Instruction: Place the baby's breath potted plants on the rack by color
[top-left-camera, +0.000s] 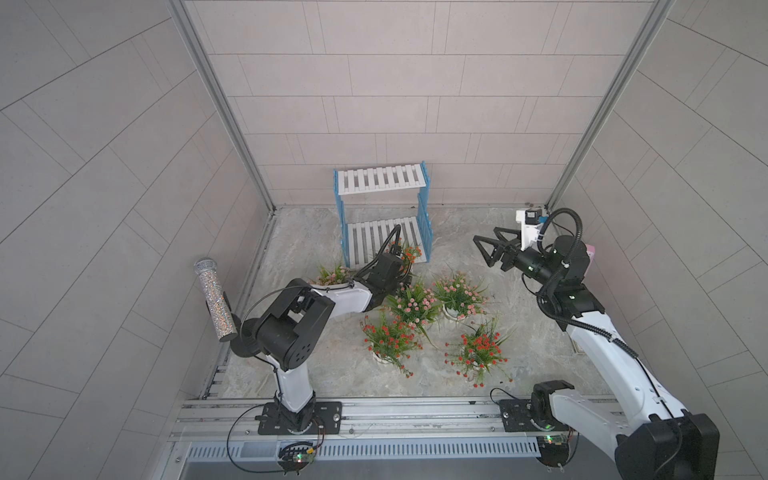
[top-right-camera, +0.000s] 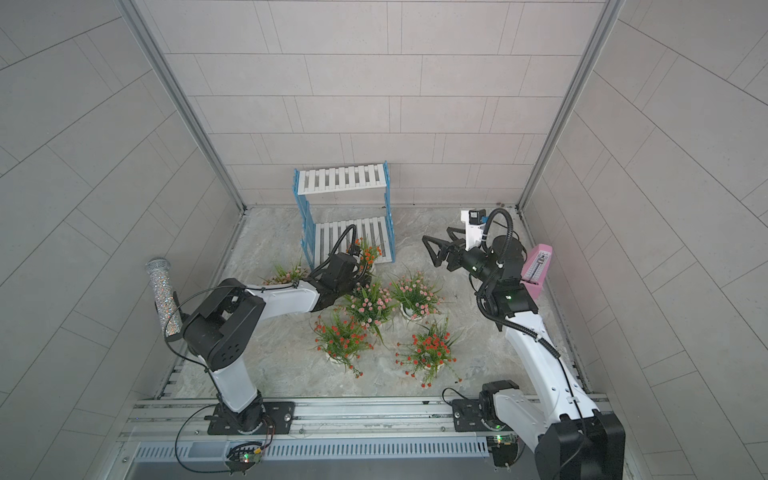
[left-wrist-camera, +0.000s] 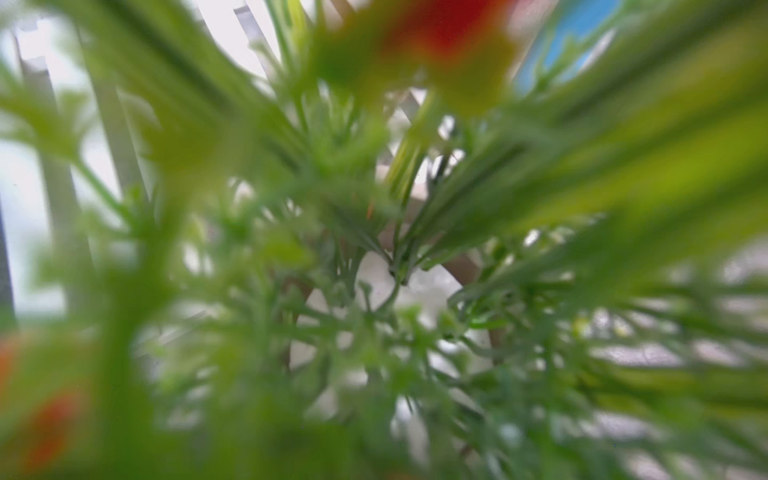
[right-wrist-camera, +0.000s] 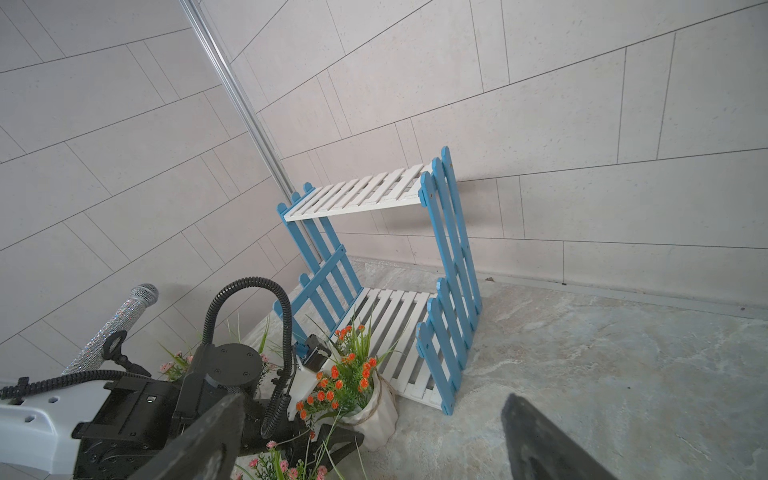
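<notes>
The blue rack (right-wrist-camera: 448, 240) with white slatted shelves (top-left-camera: 380, 176) stands empty on top. My left gripper (top-right-camera: 356, 280) is down among an orange-flowered pot (right-wrist-camera: 368, 408) at the rack's front; its wrist view is filled with blurred leaves, hiding its fingers. Pink-flowered pots (top-left-camera: 416, 302) (top-left-camera: 460, 296) stand in the middle, another pink plant (top-left-camera: 332, 276) at left, and two red-flowered pots (top-left-camera: 388, 344) (top-left-camera: 480, 352) at the front. My right gripper (top-left-camera: 488, 248) hangs open above the floor, right of the rack, holding nothing.
A glittery cylinder (top-left-camera: 216, 296) is at the left edge and a pink object (top-right-camera: 537, 268) at the right, behind my right arm. Bare floor (right-wrist-camera: 616, 360) lies right of the rack.
</notes>
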